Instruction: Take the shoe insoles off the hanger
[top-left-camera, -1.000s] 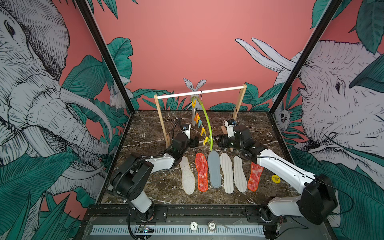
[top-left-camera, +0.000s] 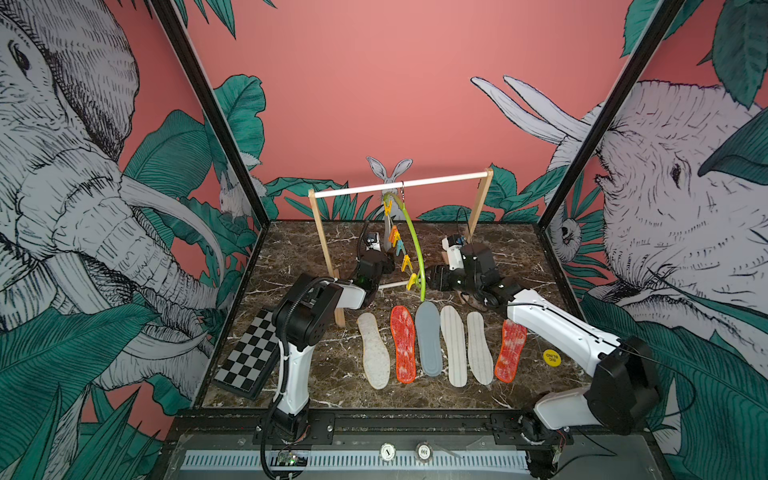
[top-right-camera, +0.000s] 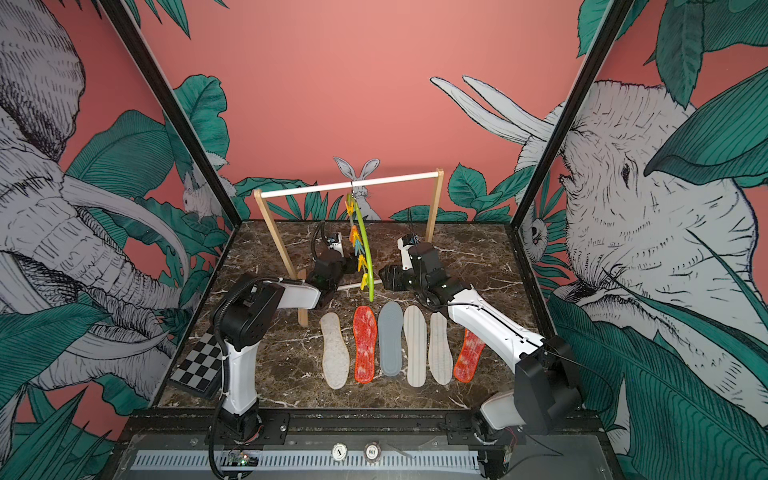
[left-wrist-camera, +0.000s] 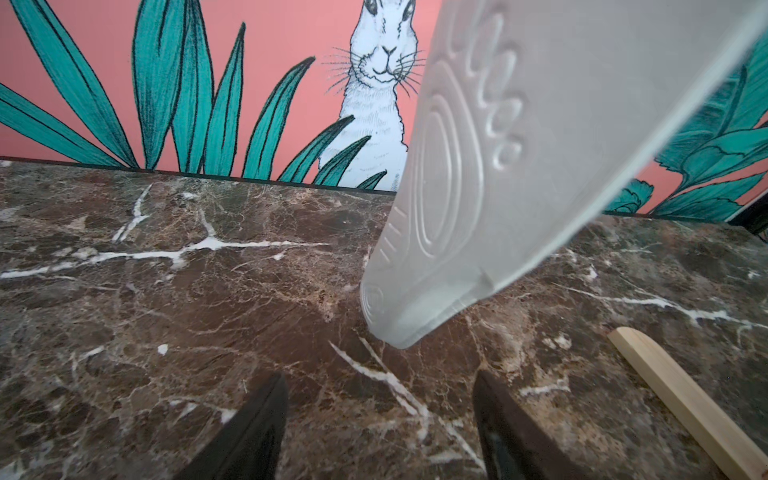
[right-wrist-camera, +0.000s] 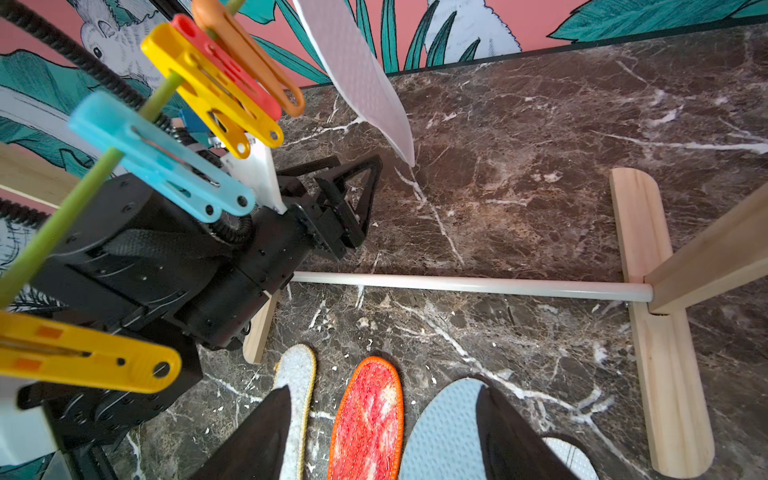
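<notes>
A green hanger (top-left-camera: 417, 255) with coloured clips (right-wrist-camera: 204, 90) hangs from the white rod (top-left-camera: 360, 190). A white insole (left-wrist-camera: 520, 152) hangs from it, filling the left wrist view's upper right, low end above the table. My left gripper is open just short of that end, nothing between its fingers. My right gripper is open on the hanger's right side, also empty. Several insoles lie in a row at the front, including red (top-left-camera: 403, 344), grey (top-left-camera: 429, 340) and cream ones (top-left-camera: 454, 344).
The wooden stand's posts (top-right-camera: 436, 204) flank both arms, with a foot (right-wrist-camera: 664, 416) on the table. A checkered board (top-left-camera: 248, 352) lies at the front left. The table's back strip (right-wrist-camera: 520, 104) is largely clear.
My left arm has risen and moved forward toward the hanging insole. My right arm has shifted slightly to the left. The row of insoles on the table is unchanged.
</notes>
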